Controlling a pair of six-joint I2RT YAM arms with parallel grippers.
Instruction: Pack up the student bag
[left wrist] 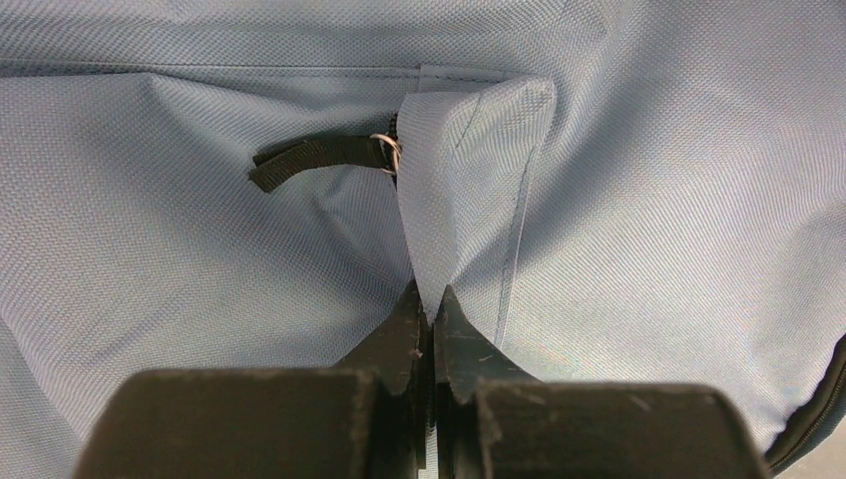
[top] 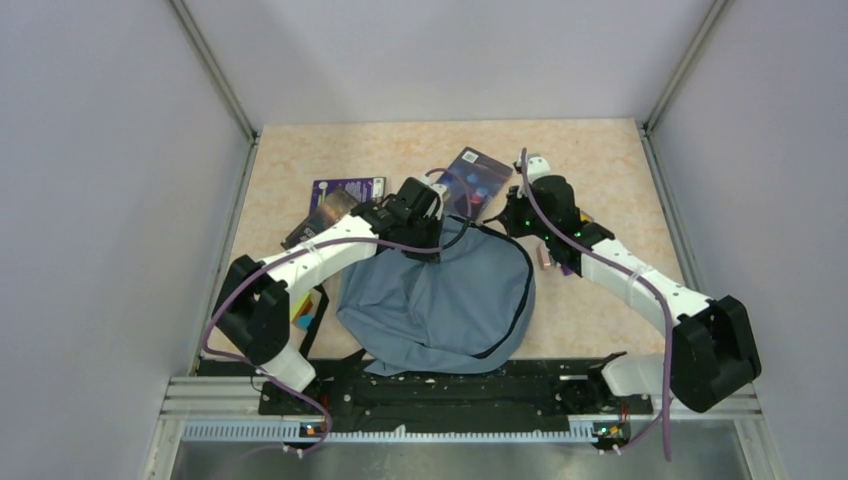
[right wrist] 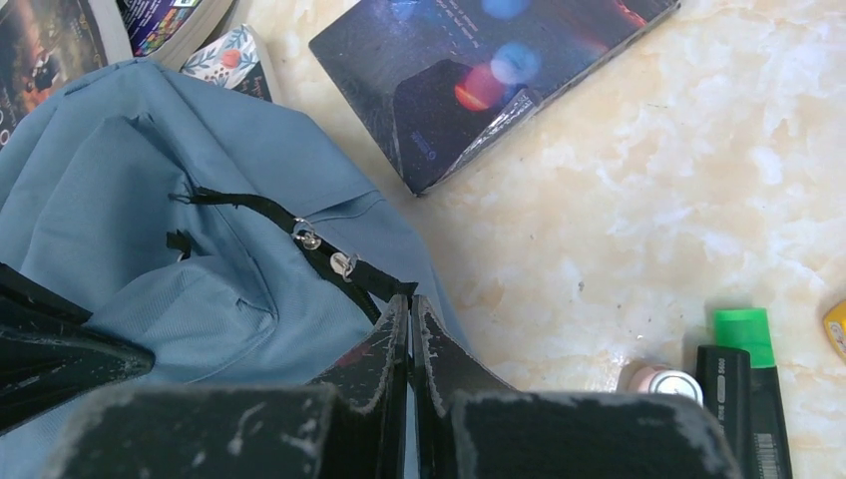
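Note:
The blue-grey bag (top: 445, 310) lies at the front of the table, its black zipper curving along the right side. Its cloth fills the left wrist view, where a raised fold (left wrist: 434, 200) runs down between the tips of my left gripper, shut on it. A black tab with a metal ring (left wrist: 389, 152) sits beside that fold. In the right wrist view, the zipper (right wrist: 264, 207) with two metal pulls stretches across the bag to my right gripper. That gripper is shut with the zipper's end at its fingertips.
A dark book (right wrist: 489, 85) lies behind the bag. More books (top: 345, 190) are at the back left. Small bottles (right wrist: 663, 382) and a green-and-black item (right wrist: 743, 339) stand to the right. The far back table is bare.

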